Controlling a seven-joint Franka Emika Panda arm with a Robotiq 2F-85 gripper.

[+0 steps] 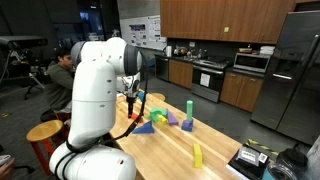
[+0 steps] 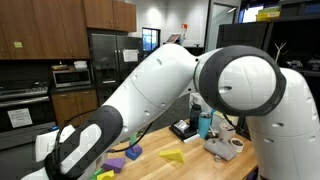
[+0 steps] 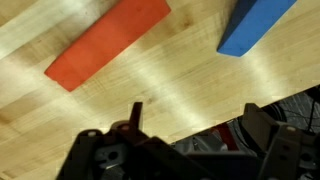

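Observation:
In the wrist view my gripper stands open over the wooden table, with only bare wood between its fingers. Beyond the fingers, at upper left, lies a long red block [image 3: 108, 43], set diagonally. A blue block [image 3: 253, 22] lies at upper right, cut off by the frame's edge. Neither block is between the fingers. From exterior view 1, the gripper [image 1: 133, 100] is at the table's left part, near a blue triangular block [image 1: 146, 128].
Green blocks [image 1: 158, 115], a purple block [image 1: 172, 118] and a tall green block [image 1: 189, 108] stand close by. Farther right lies a yellow block [image 1: 198, 155]. A black device [image 1: 248, 160] sits by the right edge. Wood between yellow and black is clear.

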